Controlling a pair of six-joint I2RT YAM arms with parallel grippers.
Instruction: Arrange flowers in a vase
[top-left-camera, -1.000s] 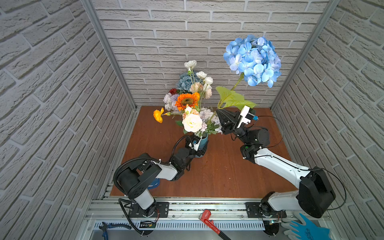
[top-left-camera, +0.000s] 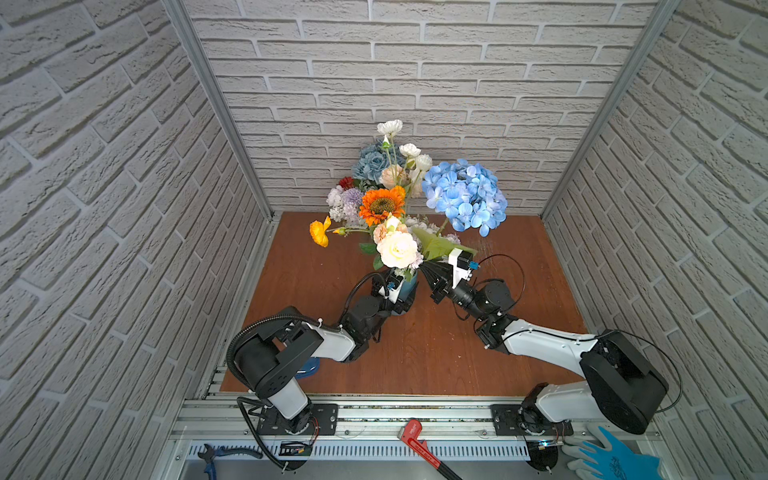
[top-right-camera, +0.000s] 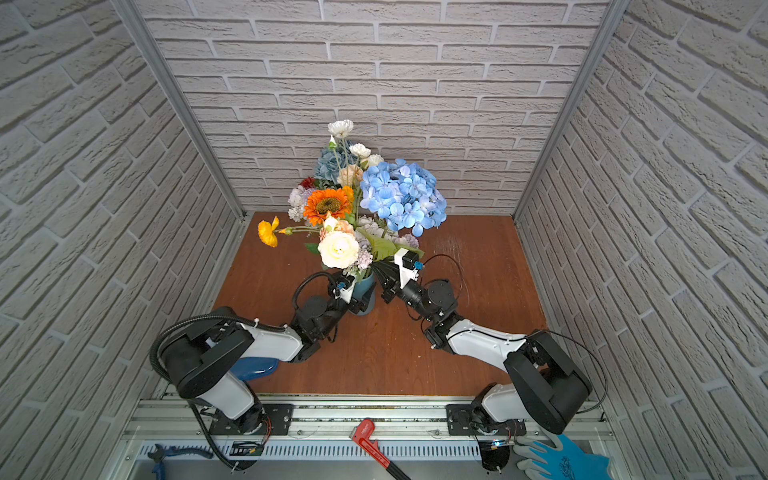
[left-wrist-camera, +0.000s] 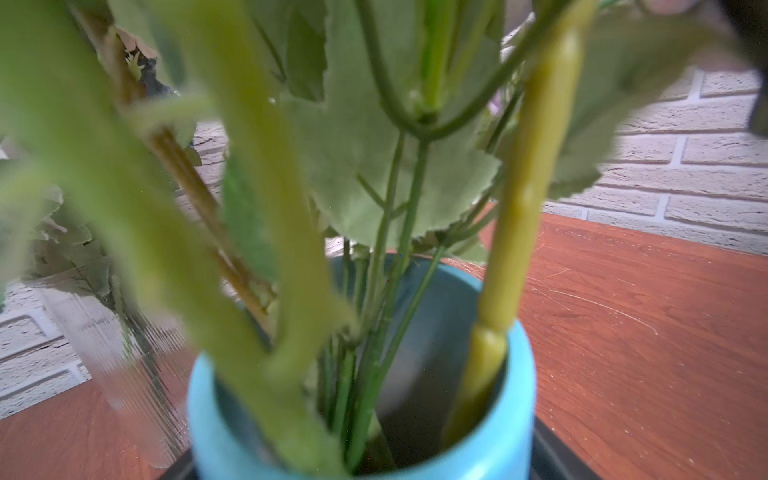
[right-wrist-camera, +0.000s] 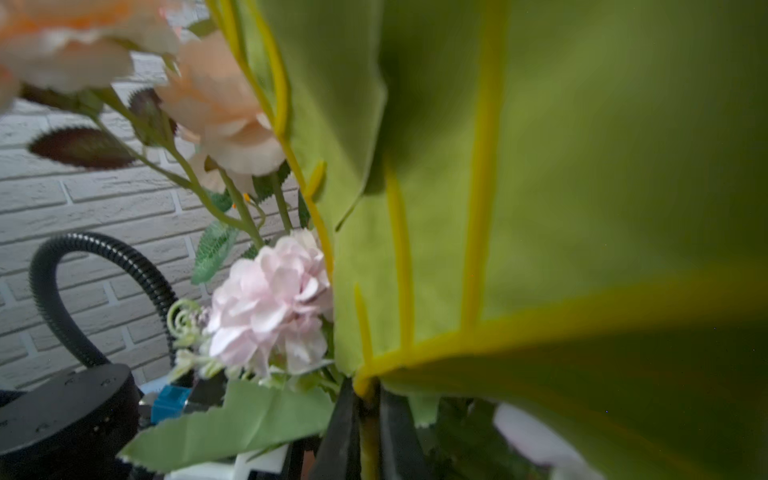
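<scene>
In the top left view a turquoise vase (top-left-camera: 407, 289), packed with mixed flowers such as an orange gerbera (top-left-camera: 382, 207) and a cream rose (top-left-camera: 398, 249), stands at mid table. My left gripper (top-left-camera: 397, 293) is open, its dark fingers (left-wrist-camera: 552, 456) straddling the vase low down. My right gripper is shut on the stem of a large blue hydrangea (top-left-camera: 465, 197), just below its broad green leaf (right-wrist-camera: 560, 200). The left wrist view shows a thick yellow-green stem (left-wrist-camera: 524, 224) entering the vase at its right side, apparently the hydrangea's. Its lower end is hidden inside.
Behind the turquoise vase, a clear ribbed vase (left-wrist-camera: 120, 344) holding stems shows in the left wrist view. A blue object (top-right-camera: 254, 368) lies under the left arm. A red wrench (top-left-camera: 424, 448) and a blue glove (top-left-camera: 614, 456) lie off the front edge. The table's right side is bare.
My right gripper has moved down and left, bringing the hydrangea from high on the right to beside the bouquet. Some flowers shifted slightly. The left arm has stayed still.
</scene>
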